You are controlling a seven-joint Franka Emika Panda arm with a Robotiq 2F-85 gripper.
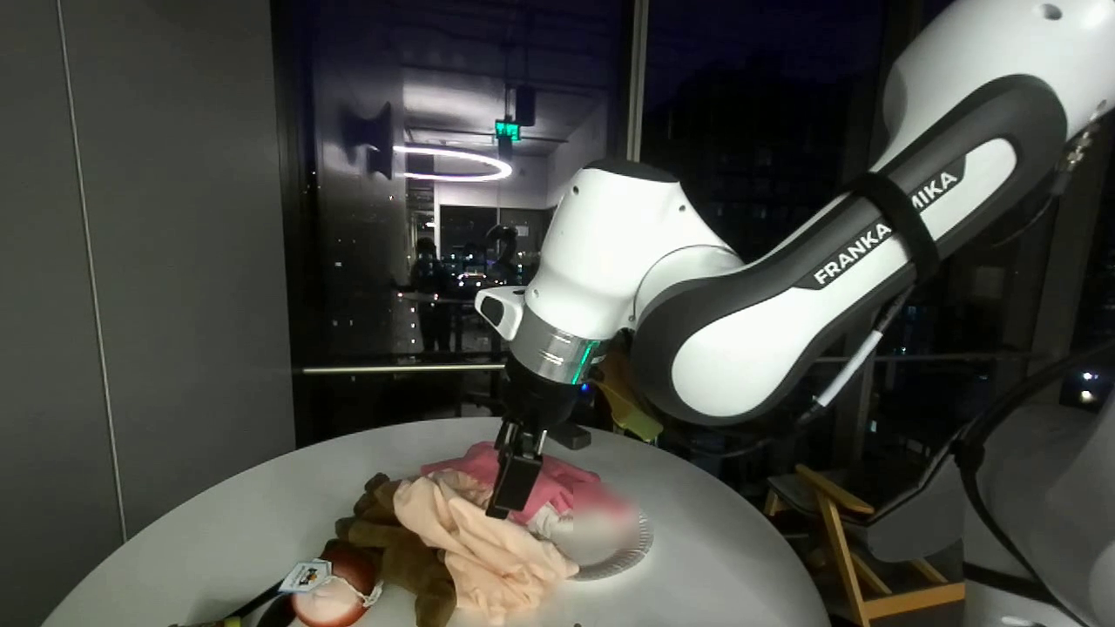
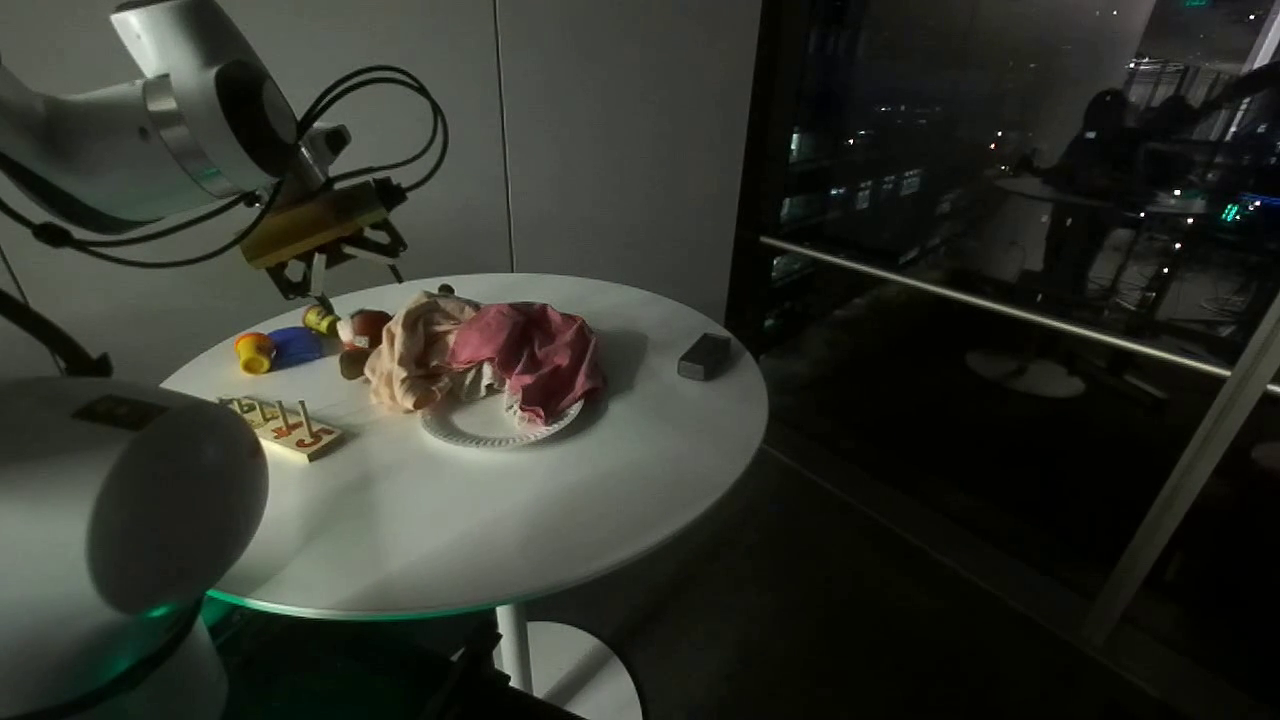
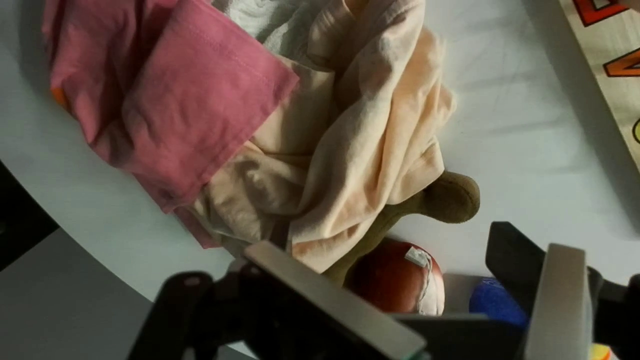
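Observation:
My gripper [image 1: 503,510] points down in front of the heaped cloths in exterior view 1. Its fingers stand apart in the wrist view, and a red, round object and a blue item show between its fingers. A pink cloth [image 3: 204,102] and a peach cloth [image 3: 372,132] lie bunched together, partly over a white plate [image 2: 486,434]. Some white cloth [image 3: 270,24] peeks out between them. Beneath the peach cloth sticks out a brown plush toy [image 1: 413,569], mostly hidden. In exterior view 2 the gripper [image 2: 360,292] appears above the far left part of the table.
A red, round apple-like object [image 3: 390,276] lies beside the plush. Near it are a blue item [image 2: 296,346] and an orange-yellow cup [image 2: 253,353]. A wooden peg board [image 2: 288,430] sits at the left, a dark block [image 2: 704,356] at the right. The table's front [image 2: 480,528] is clear.

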